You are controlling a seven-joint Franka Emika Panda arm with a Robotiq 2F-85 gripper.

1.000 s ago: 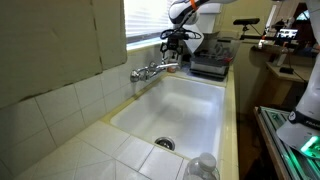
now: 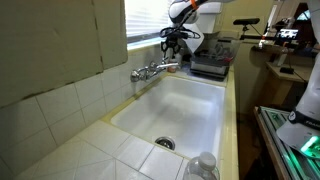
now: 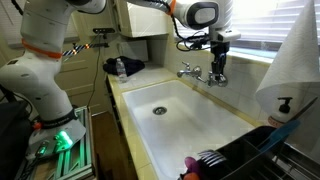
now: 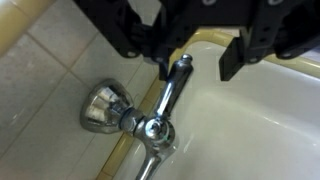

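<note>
A chrome wall-mounted faucet (image 3: 190,72) sits on the tiled wall above the white sink (image 2: 180,112). In the wrist view its lever handle (image 4: 177,86) points up toward the space between my dark fingers, with a round chrome wall flange (image 4: 103,106) to the left. My gripper is open, its fingers standing apart on either side of the lever's tip. From the second exterior view, the gripper (image 3: 218,77) points down at the faucet's right-hand end. Whether a finger touches the lever cannot be told.
A black dish rack (image 3: 255,155) stands beside the sink, with a paper towel roll (image 3: 300,55) and a soap bottle (image 3: 284,106) near it. A clear bottle (image 2: 203,166) is on the near counter. The sink basin looks empty.
My arm and gripper have shifted only slightly near the far end of the faucet. The faucet and sink look the same.
</note>
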